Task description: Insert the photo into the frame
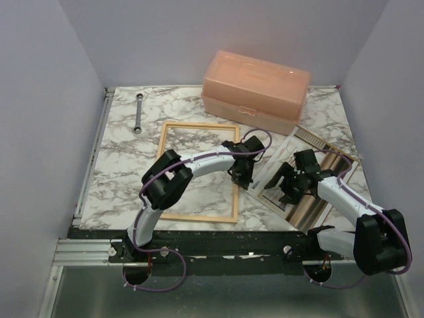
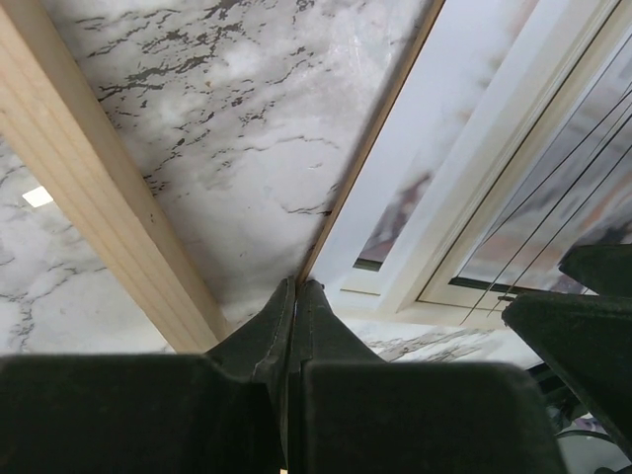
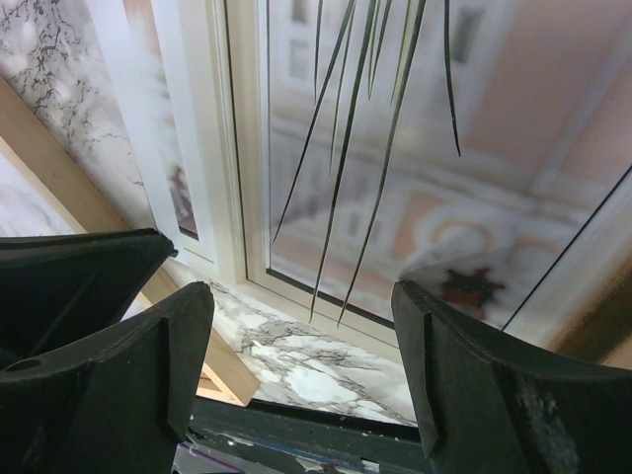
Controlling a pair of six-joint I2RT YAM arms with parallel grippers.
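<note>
An empty light wooden frame (image 1: 236,199) lies flat left of centre. To its right, a white-bordered panel (image 2: 474,79) with a blurred picture lies at a slant, its thin brown edge facing the frame. A cream-edged picture with thin dark lines, the photo (image 3: 434,188), is printed on it. My left gripper is shut at the panel's near corner, tips against the thin edge; whether that edge is between them is hard to see. My right gripper stands with its fingers apart above the photo's near edge, nothing visible between them.
A pink box (image 1: 255,86) stands at the back, close to the panel. A spanner (image 1: 138,114) lies at the back left. A brown-striped curtain is printed on the panel's right part. Marble inside the empty frame is clear.
</note>
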